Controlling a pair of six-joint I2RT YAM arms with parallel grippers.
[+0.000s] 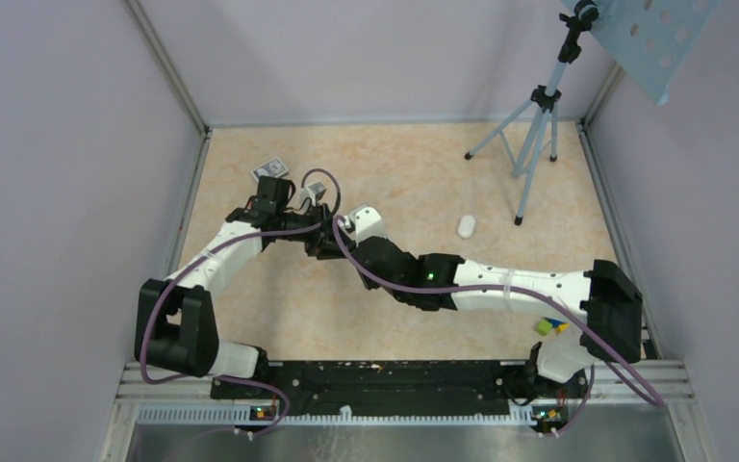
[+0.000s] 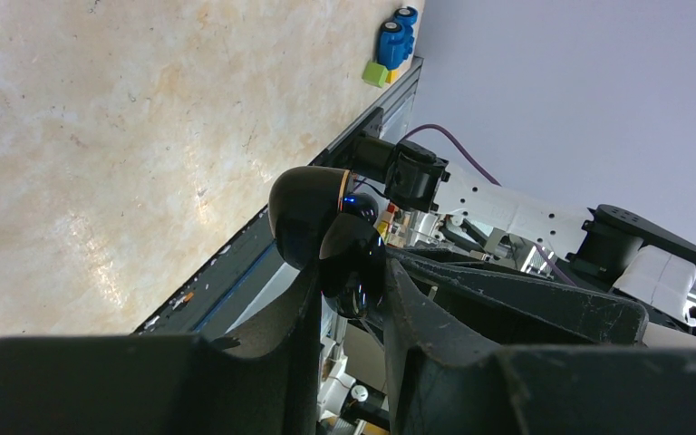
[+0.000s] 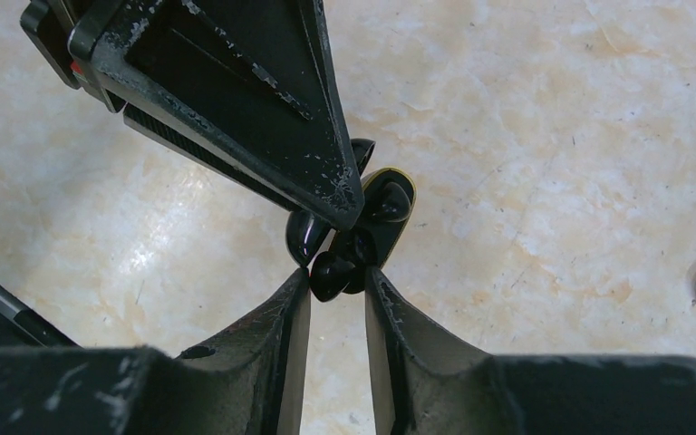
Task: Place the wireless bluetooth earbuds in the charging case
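Both grippers meet above the middle of the table. A black charging case [image 3: 385, 227] with its lid raised shows in the right wrist view, an earbud [image 3: 390, 203] in one end. My left gripper [image 1: 319, 236] holds the case, shut on it. A black earbud [image 3: 331, 275] lies at the fingertips of my right gripper, over the lower end of the case; whether those fingers grip it I cannot tell. In the left wrist view the dark glossy pieces overlap, hiding the exact seating.
A white oval object [image 1: 466, 226] lies right of the grippers. A tripod [image 1: 529, 144] stands at the back right, small toy blocks [image 1: 548, 327] lie at the front right, and a small flat box [image 1: 269, 168] is at the back left.
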